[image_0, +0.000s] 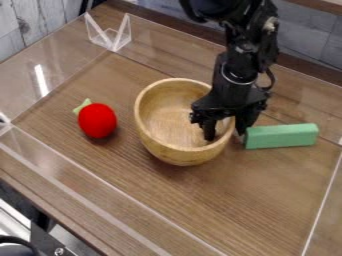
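A wooden bowl (167, 115) sits near the middle of the table. The black gripper (219, 114) reaches down at the bowl's right side, its fingers over the rim; whether it is open or shut on the rim is unclear. A green block (283, 136) lies just right of the bowl. A red ball-like object (98, 120) lies to the left, with a small pale green piece behind it.
A clear plastic stand (107, 32) stands at the back left. The wooden table (160, 205) is clear in front.
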